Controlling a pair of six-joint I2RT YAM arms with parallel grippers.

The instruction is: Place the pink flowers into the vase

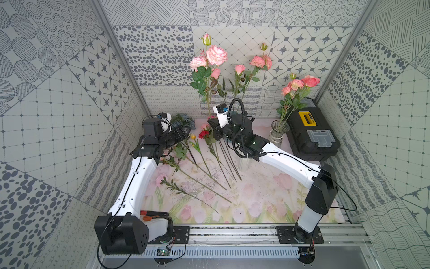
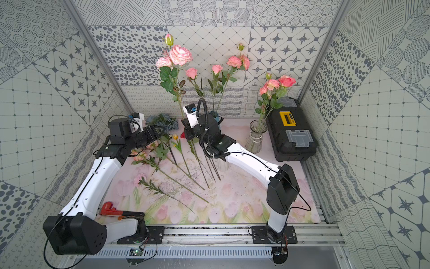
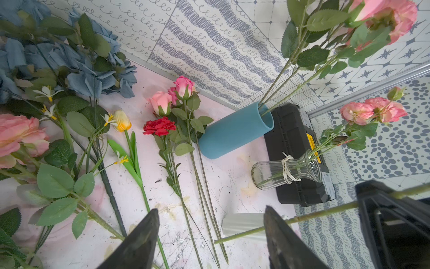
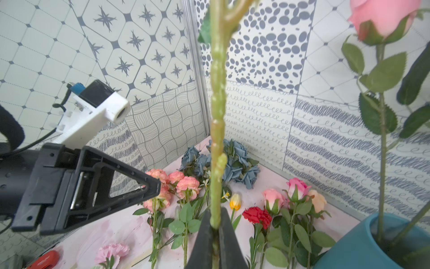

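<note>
My right gripper is shut on the thorny green stem (image 4: 217, 134) of a pink flower. The large pale pink bloom (image 1: 216, 55) stands high against the back wall, its stem upright. In the left wrist view, the stem's bare lower end (image 3: 246, 233) juts out past the right gripper's fingers (image 3: 371, 197), above the table. A blue vase (image 3: 235, 132) stands at the back, holding pink roses (image 4: 385, 20); the right arm mostly hides it from above. My left gripper, at the left over the lying flowers, is open and empty.
A glass vase (image 1: 276, 134) with pink flowers stands beside a black toolbox (image 1: 313, 130). A whitish vessel (image 3: 244, 224) stands near the middle. Red (image 3: 159, 126), yellow (image 3: 121, 121) and blue flowers (image 4: 239, 165) lie at left and centre. The front right is clear.
</note>
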